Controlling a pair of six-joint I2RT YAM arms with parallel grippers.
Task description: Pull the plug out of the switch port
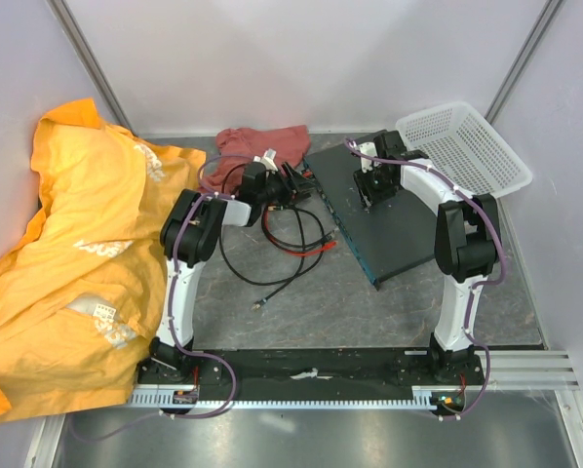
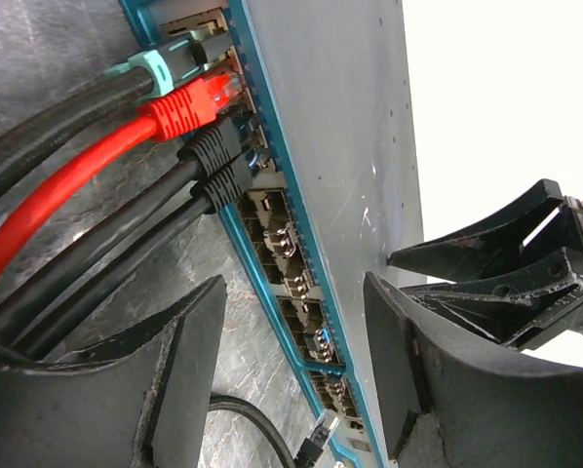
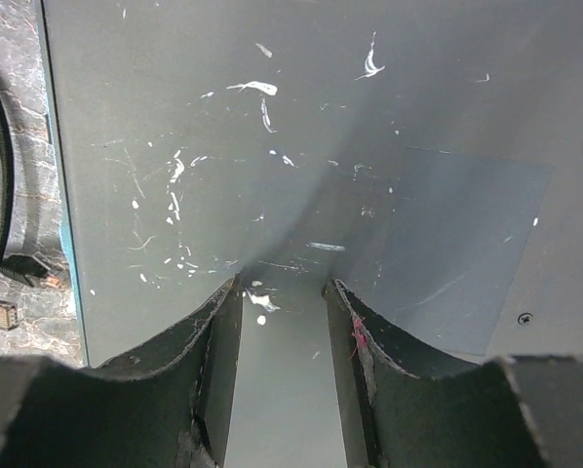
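The dark flat switch [image 1: 389, 219] lies at an angle, its teal-edged port side facing left. In the left wrist view, a black plug with a teal clip [image 2: 160, 73], a red plug [image 2: 186, 105] and two black plugs [image 2: 218, 161] sit in the upper ports. Below them several ports [image 2: 282, 244] are empty. My left gripper is open at the port edge, with no plug between its fingers; the seated plugs lie beyond its tips. My right gripper is part open over the scratched switch top [image 3: 301, 195], holding nothing.
Loose black and red cables [image 1: 296, 249] coil on the grey table. A loose plug [image 2: 316, 441] lies near the lower ports. Red cloth [image 1: 262, 146], yellow fabric [image 1: 77, 244] and a white basket [image 1: 457, 146] surround the work area. Bare table lies in front.
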